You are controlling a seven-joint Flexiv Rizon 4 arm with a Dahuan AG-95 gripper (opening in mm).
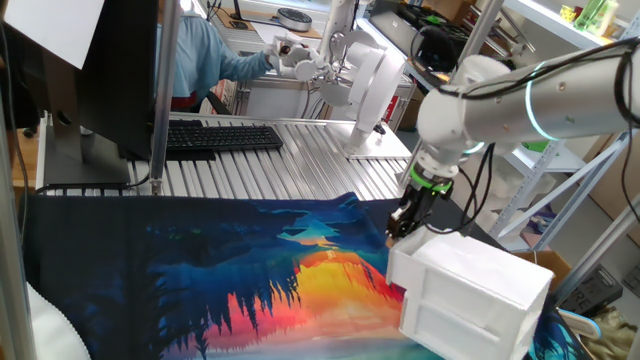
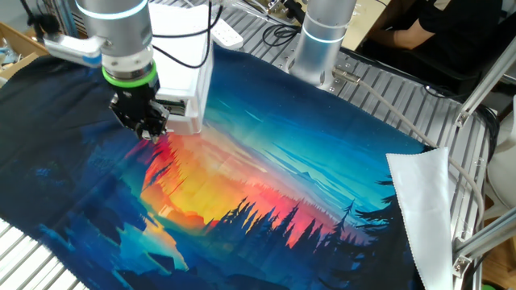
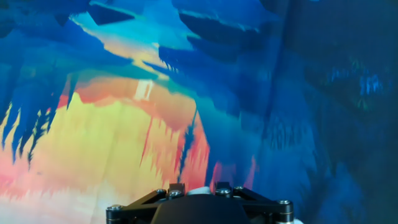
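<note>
A white box-like drawer unit [image 1: 485, 275] stands on the printed cloth [image 1: 230, 290] at the right in exterior view 1. Its upper front part [image 1: 408, 270] juts out towards the cloth's middle. My gripper [image 1: 394, 236] points down close by that jutting part's far corner; whether they touch cannot be made out. From exterior view 2, the gripper [image 2: 151, 134] is low over the cloth, just beside the white unit [image 2: 185, 52]. In the wrist view, dark finger linkages show at the bottom edge with a small white patch [image 3: 199, 190] between them; how far the gripper's fingers stand apart is unclear.
A keyboard [image 1: 225, 137] and a white fan-like device [image 1: 375, 90] are beyond the cloth's back edge. A white cloth piece [image 2: 423, 213] lies at one end. The cloth's middle is free of objects. A person [image 1: 205, 60] sits at the back.
</note>
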